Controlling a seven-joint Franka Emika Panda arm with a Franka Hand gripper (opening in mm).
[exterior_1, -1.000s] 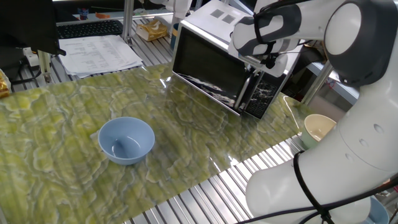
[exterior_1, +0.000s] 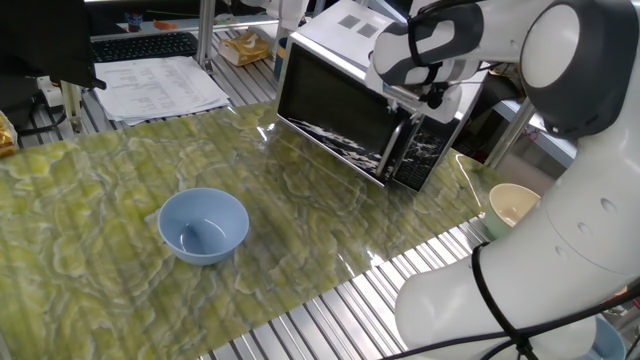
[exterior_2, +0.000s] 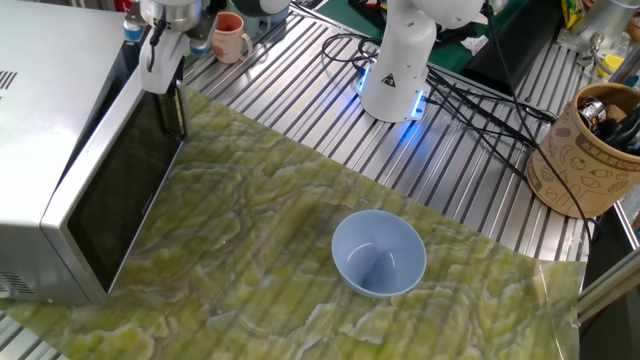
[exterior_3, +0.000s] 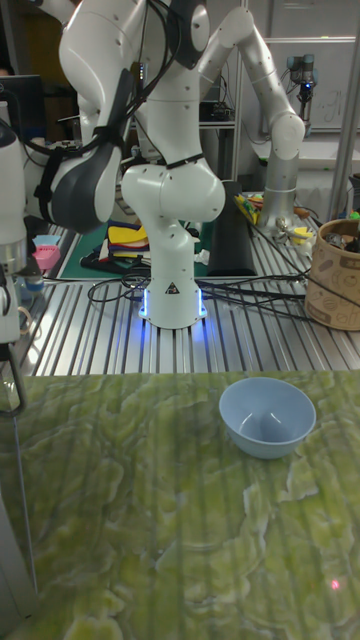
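A silver microwave with a dark glass door (exterior_1: 335, 110) stands at the back of the green marbled mat. My gripper (exterior_1: 405, 104) is at the upper end of the door's upright handle (exterior_1: 389, 150). In exterior view 2 the gripper (exterior_2: 163, 72) reaches down over the door's top corner, beside the handle. Its fingers are too small and partly hidden, so their spacing cannot be made out. A narrow dark gap along the top of the door (exterior_2: 120, 185) suggests it is slightly ajar. A light-blue bowl (exterior_1: 203, 227) sits upright and looks empty on the mat, well away from the gripper.
A pale green bowl (exterior_1: 512, 207) stands near the arm's base, and a pink mug (exterior_2: 230, 38) is behind the microwave corner. A patterned tub of tools (exterior_2: 588, 150) sits at the far side. The mat (exterior_2: 230, 270) between microwave and blue bowl is clear.
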